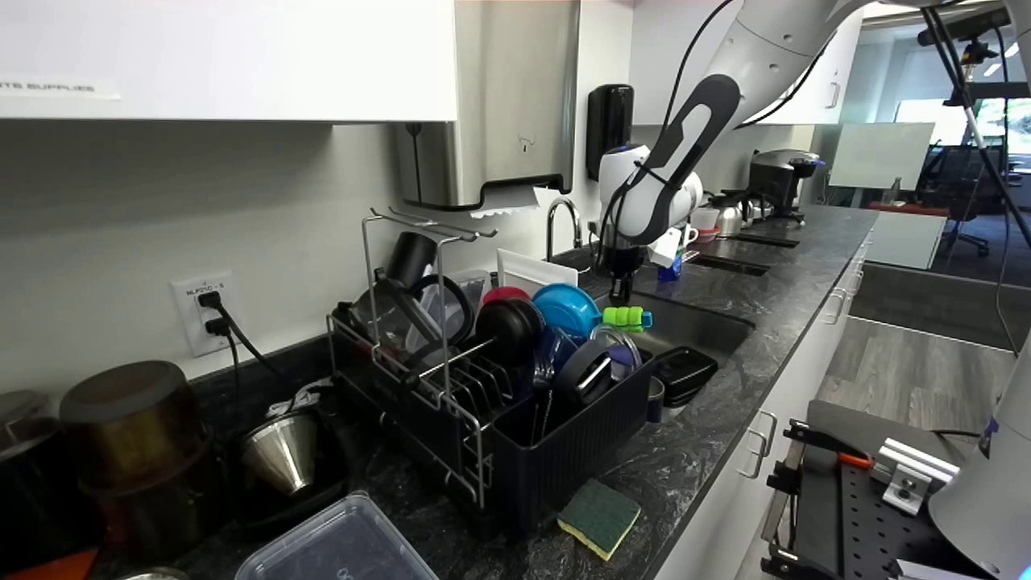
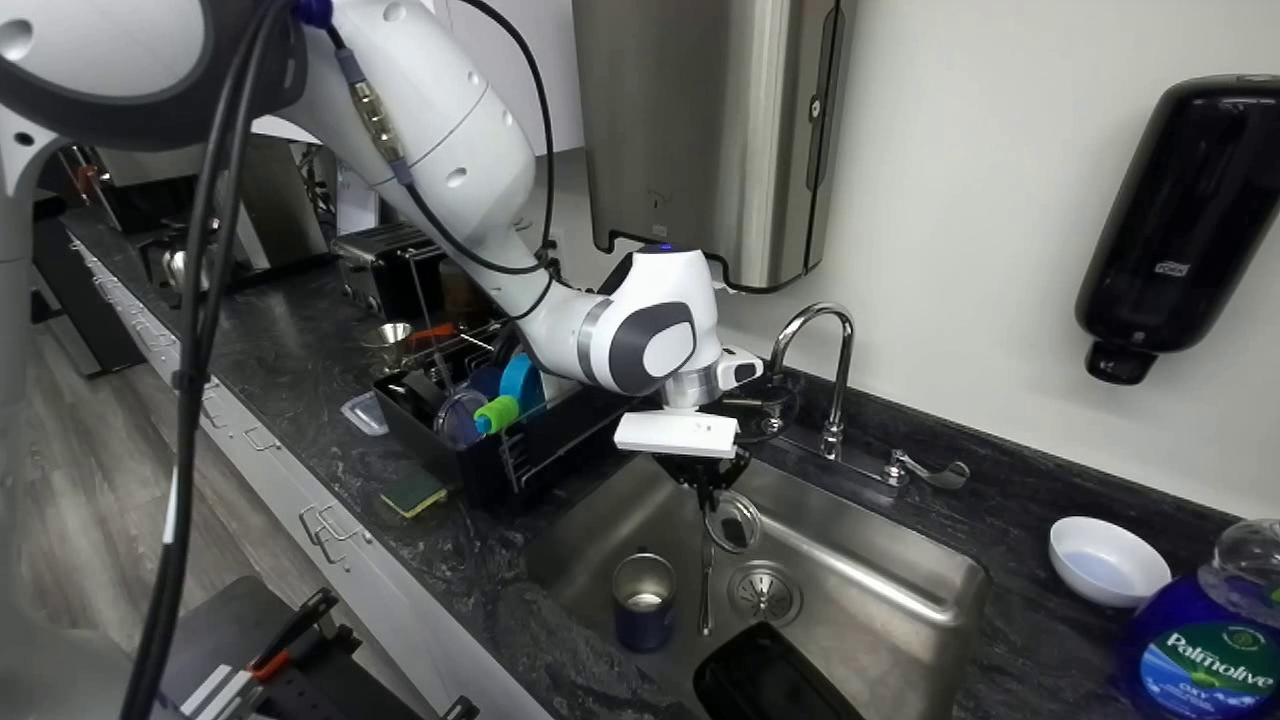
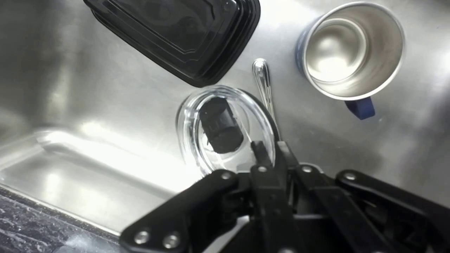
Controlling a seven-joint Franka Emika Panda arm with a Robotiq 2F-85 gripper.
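Observation:
My gripper is over the sink, shut with the rim of a clear round lid [image 3: 257, 109] between its fingertips. The lid has a black slider piece and extends to the left of the fingers in the wrist view. In exterior view 2, the lid [image 2: 734, 523] shows just below the gripper [image 2: 705, 492]. A metal utensil's handle [image 3: 262, 78] runs beneath the lid's edge toward the fingers; its other end is hidden. The fingertips are too small to make out in exterior view 1.
Inside the sink [image 2: 888, 588] are a blue-sided steel mug [image 2: 644, 600] and a black container [image 2: 768, 678]. The faucet [image 2: 840, 360] rises behind. A full dish rack [image 1: 580, 425] and a sponge [image 1: 601, 517] stand beside it. A white bowl [image 2: 1106, 560] sits opposite.

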